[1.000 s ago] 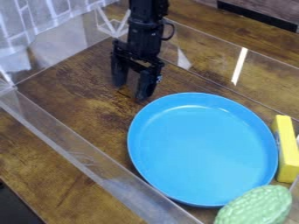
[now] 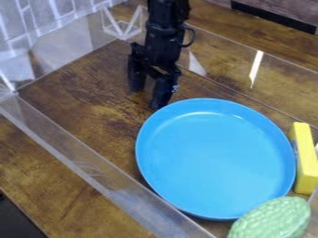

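Observation:
My black gripper (image 2: 152,82) hangs low over the wooden board, just behind and left of a large blue plate (image 2: 214,158). Its two dark fingers point down near the board, spread apart with nothing between them.
A yellow block (image 2: 303,158) lies right of the plate, and a pale green textured object (image 2: 271,221) sits at the front right. Clear plastic walls edge the wooden area (image 2: 74,102), whose left part is bare.
The gripper has shifted very slightly near the same spot; the plate and other objects have not moved.

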